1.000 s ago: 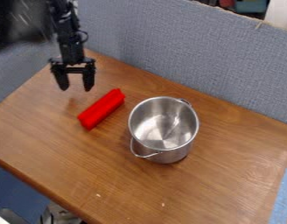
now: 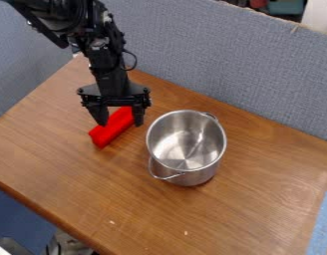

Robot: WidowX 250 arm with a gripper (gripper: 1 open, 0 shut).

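Observation:
A red bar-shaped object [image 2: 107, 133] lies diagonally on the wooden table, left of a steel pot [image 2: 186, 147] with a wire handle. My black gripper [image 2: 119, 115] is directly over the red object, its fingers reaching down on either side of its upper part and hiding some of it. Whether the fingers touch it, I cannot tell.
The wooden table [image 2: 253, 204] is clear at the left and lower right. Grey padded walls [image 2: 233, 70] border it at the back and left. A strip of blue tape [image 2: 321, 221] is at the right edge.
My gripper has come from the back left, rightward and down in the view, onto the red object. The red object and pot look unmoved.

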